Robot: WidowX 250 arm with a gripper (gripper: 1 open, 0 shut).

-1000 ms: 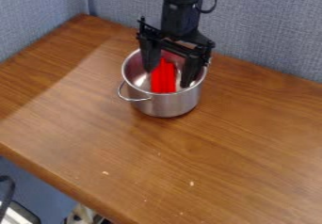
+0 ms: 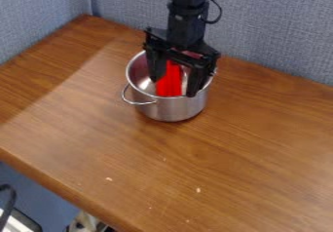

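A steel pot [image 2: 166,109] with wire handles stands on the wooden table [image 2: 166,174], upper middle of the view. A red object [image 2: 169,81] stands inside it. My black gripper [image 2: 174,72] hangs over and into the pot, open, its two fingers on either side of the red object. Whether either finger touches it I cannot tell.
The table is bare to the left, right and front of the pot. Grey padded walls rise behind and at the left. Cables and some hardware show beyond the lower-left edge.
My gripper has come slightly lower in the view. The pot and red object look unmoved.
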